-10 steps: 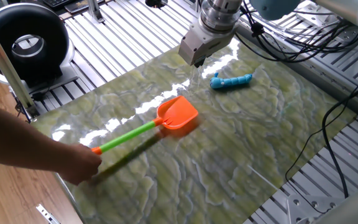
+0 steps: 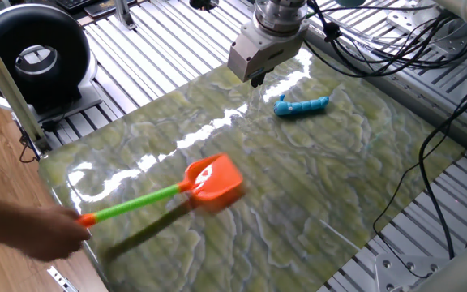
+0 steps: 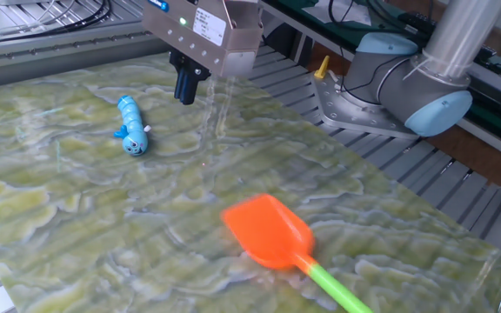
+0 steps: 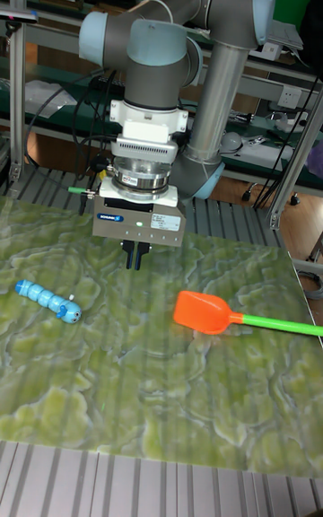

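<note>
My gripper (image 4: 135, 257) hangs above the table, its two black fingers close together and nothing visible between them. On the green marbled surface lies a light-blue segmented caterpillar toy (image 3: 132, 127), apart from the gripper; in exterior view 3 it is to the gripper's left. An orange toy shovel (image 2: 216, 180) with a green handle (image 2: 139, 203) is held by a person's hand (image 2: 55, 235). The shovel's blade (image 4: 202, 312) appears to be just above the surface, well clear of both the gripper and the caterpillar.
Slotted metal rails surround the marbled board (image 2: 298, 235). Loose black cables (image 2: 436, 154) hang along the right in exterior view 1, and a large black ring-shaped object (image 2: 62, 57) stands at the left. Most of the board is bare.
The hand has drawn the shovel left and toward the near edge in exterior view 1. My gripper has shifted slightly left. The caterpillar has stayed in place.
</note>
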